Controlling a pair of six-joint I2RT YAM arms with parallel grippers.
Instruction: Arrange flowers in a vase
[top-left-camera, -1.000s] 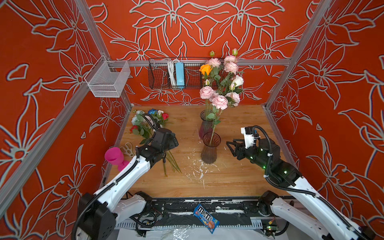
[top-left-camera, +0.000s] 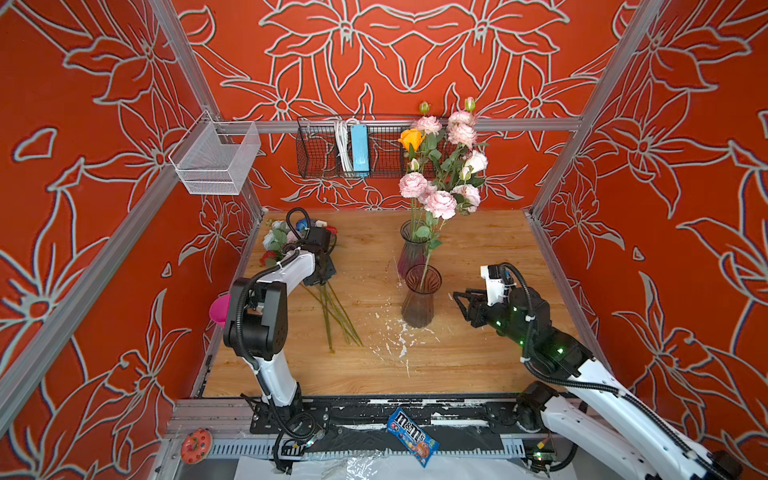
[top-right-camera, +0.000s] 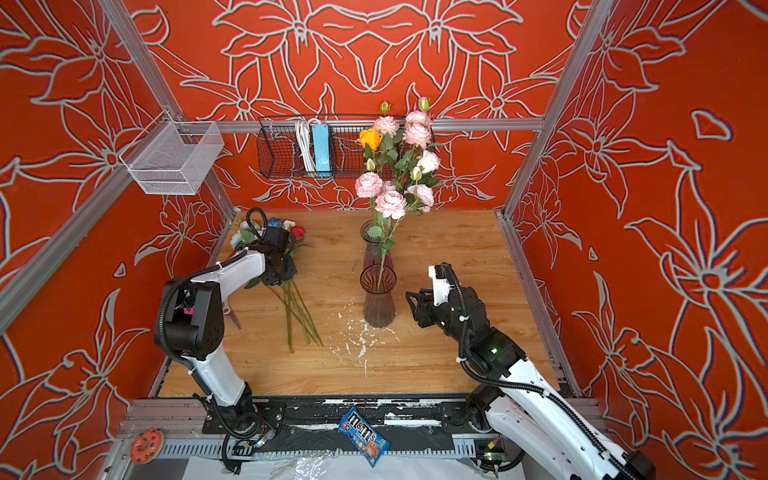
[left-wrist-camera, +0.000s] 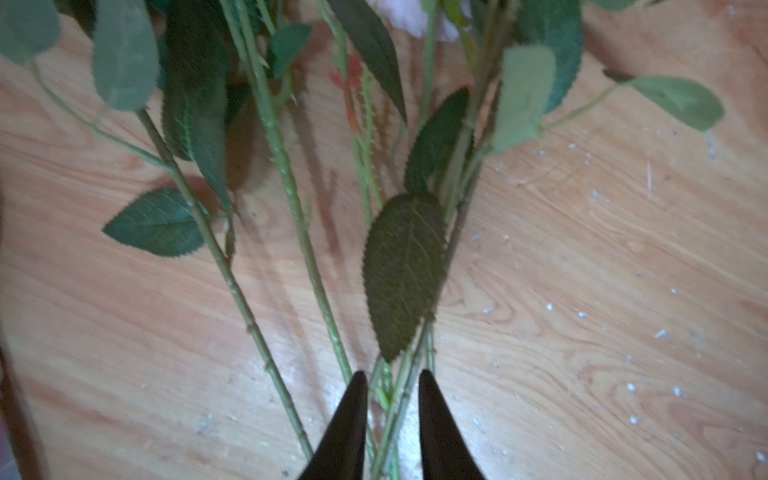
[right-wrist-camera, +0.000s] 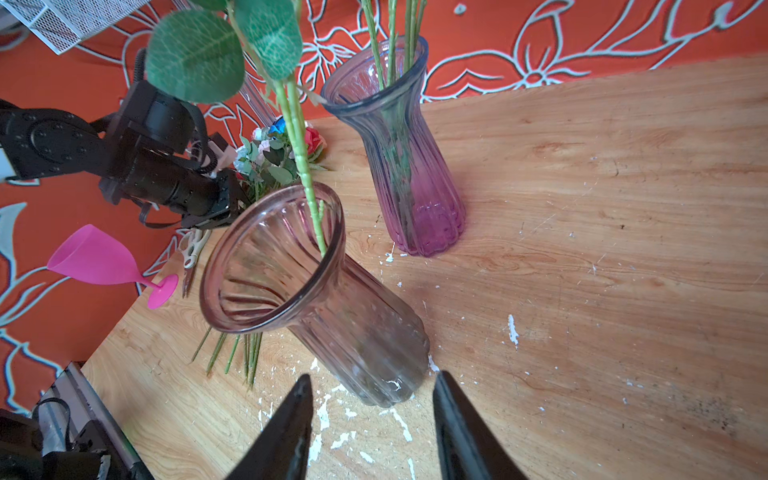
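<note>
Loose flowers with white, red and blue heads lie at the back left of the table, their green stems (top-left-camera: 340, 312) pointing toward the front. My left gripper is above these stems with its fingers parted; whether it touches any stem, I cannot tell. In the right wrist view, a smoky brown vase (right-wrist-camera: 364, 336) stands in front of a purple vase (right-wrist-camera: 416, 184). One stem (right-wrist-camera: 300, 152) rises from the brown vase, and several stand in the purple one. Pink roses (top-left-camera: 440, 204) and a yellow rose (top-left-camera: 410, 139) top them. My right gripper is open and empty beside the brown vase.
At the left edge are a pink goblet (right-wrist-camera: 100, 256) and scissors (right-wrist-camera: 192, 244). White flakes (top-left-camera: 400, 336) litter the wood near the brown vase. A wire basket (top-left-camera: 320, 148) hangs on the back wall. The table's right rear is clear.
The left arm has swung in and folded, its gripper reaching back over the loose flowers and covering part of them. The right arm has barely shifted, and the vases stay put.
</note>
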